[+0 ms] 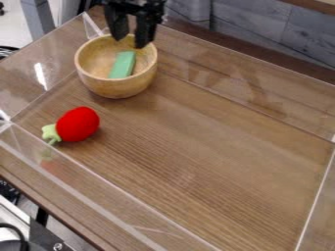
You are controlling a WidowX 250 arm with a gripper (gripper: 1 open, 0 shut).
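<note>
My dark gripper [128, 24] hangs at the top edge, over the back of a wooden bowl [98, 80]. A green-and-white block [123, 65] lies inside the bowl. The gripper is small and dark here, so I cannot tell how far its fingers are apart. A red pepper-like object [78, 125] with a green end lies on the wooden table [216, 162], below and left of the bowl.
A grey wall [268, 29] runs along the back right. The table's left edge [26, 196] drops away at lower left, where dark cables show. The middle and right of the table are clear.
</note>
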